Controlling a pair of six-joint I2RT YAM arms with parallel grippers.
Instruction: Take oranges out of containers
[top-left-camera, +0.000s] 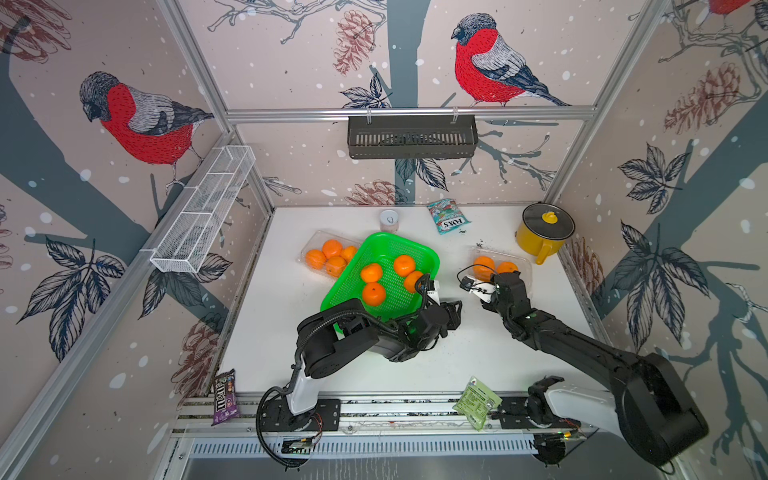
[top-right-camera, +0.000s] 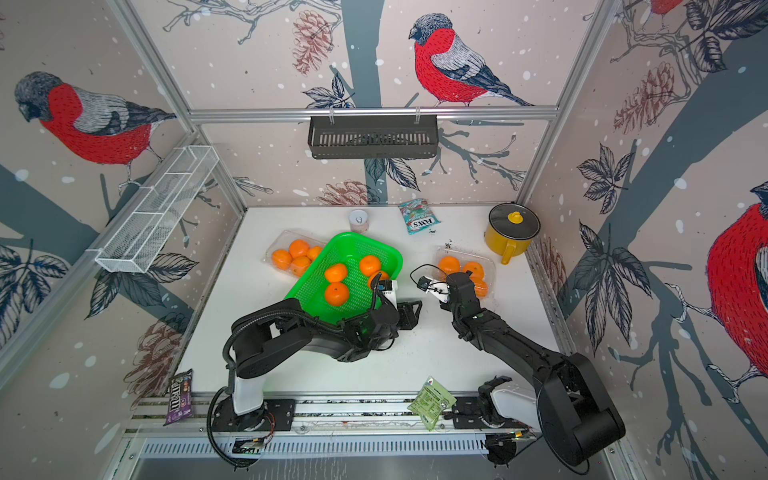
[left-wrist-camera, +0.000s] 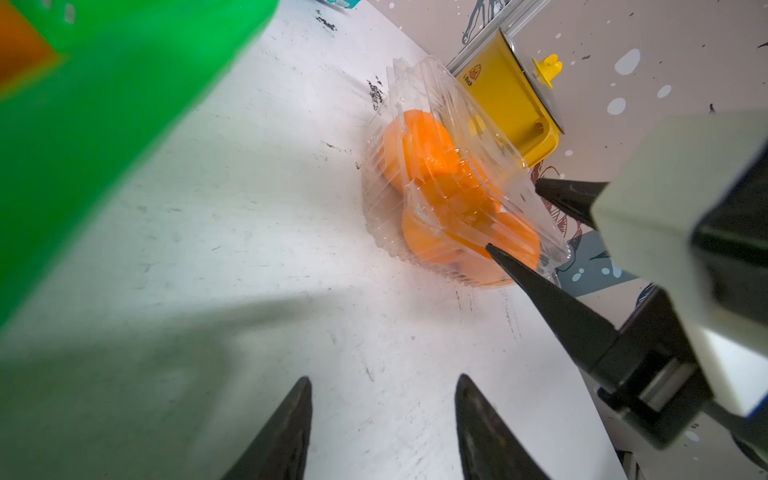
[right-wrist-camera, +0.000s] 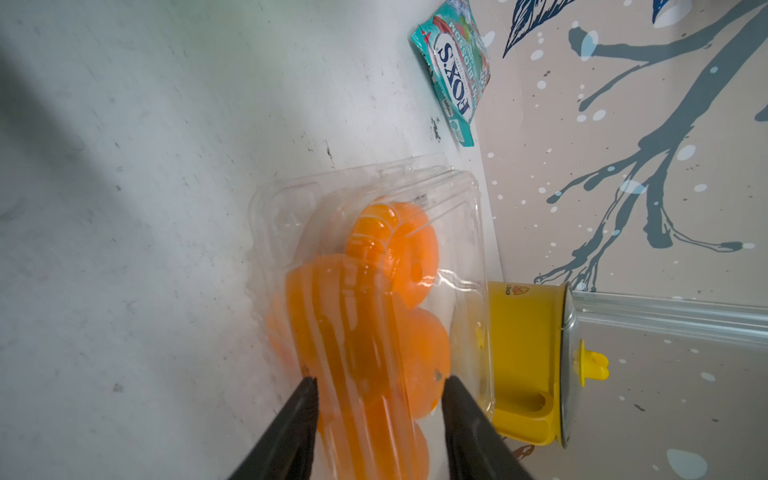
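Several oranges sit in a clear lidded container (right-wrist-camera: 452, 188) on the right of the table. Several oranges show through its clear plastic. My right gripper is open just above that container, its fingers spread with no object gripped. Over the bare table between the green basket (top-left-camera: 382, 240) and this container is my left gripper, open and empty. Loose oranges (top-left-camera: 373, 294) lie in the basket, one partly hidden by my left arm. A second clear container (top-left-camera: 308, 244), also with several oranges, stands left of the basket.
Behind the right container is a yellow pot (top-left-camera: 537, 240) with a dark lid. A FOX'S bag (top-left-camera: 448, 216) and a white cup (top-left-camera: 389, 220) stand at the back. The basket's wall is close beside my left gripper. The table's front middle is clear.
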